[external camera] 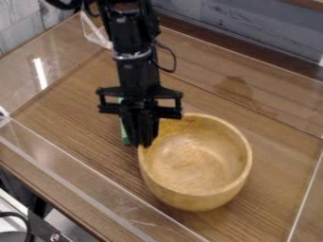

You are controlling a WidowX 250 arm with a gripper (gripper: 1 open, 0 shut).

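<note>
A black robot arm comes down from the top centre, its gripper [142, 127] low over the left rim of a large beige bowl [202, 170]. A green object [125, 128] stands behind the gripper, mostly hidden by it. The fingertips overlap the bowl's rim and the green object, so I cannot tell whether they touch or hold either, or how far apart they are. The bowl looks empty.
The wooden table [70, 132] is clear to the left and at the back right. A pale object stands at the top left edge, and a black cable lies at the bottom left corner.
</note>
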